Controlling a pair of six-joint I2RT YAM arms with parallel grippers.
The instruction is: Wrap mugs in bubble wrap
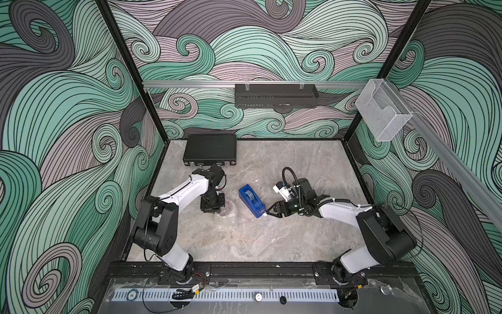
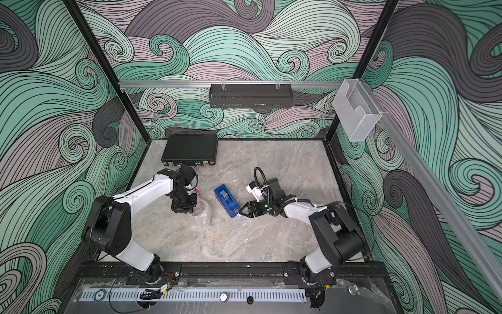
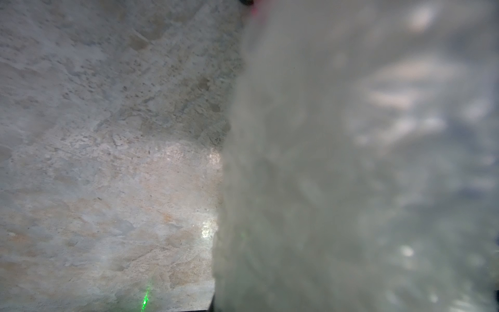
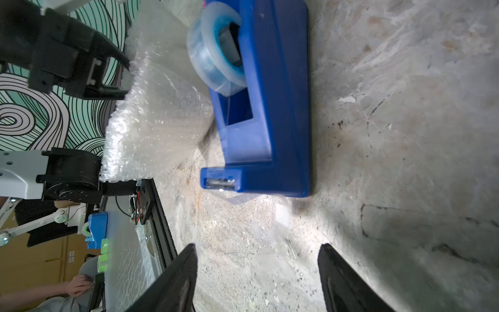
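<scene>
A roll of bubble wrap stands left of centre, with my left gripper [image 1: 213, 208] shut on it; the wrap [image 3: 353, 171] fills the right half of the left wrist view. Whatever lies inside it is hidden. The blue tape dispenser [image 1: 252, 201] sits on the table between the arms, a clear roll of tape [image 4: 215, 49] inside it. From its cutter end hangs a loose tape tail [image 4: 280, 218]. My right gripper is part open just in front of that end, and its two fingers are apart around the space below the tail.
A black case [image 1: 210, 149] lies at the back left of the table. Bare table [image 1: 313, 159] stretches behind the right arm and along the front. A dark tray [image 1: 276, 96] and a white mesh basket [image 1: 384, 111] hang on rails above.
</scene>
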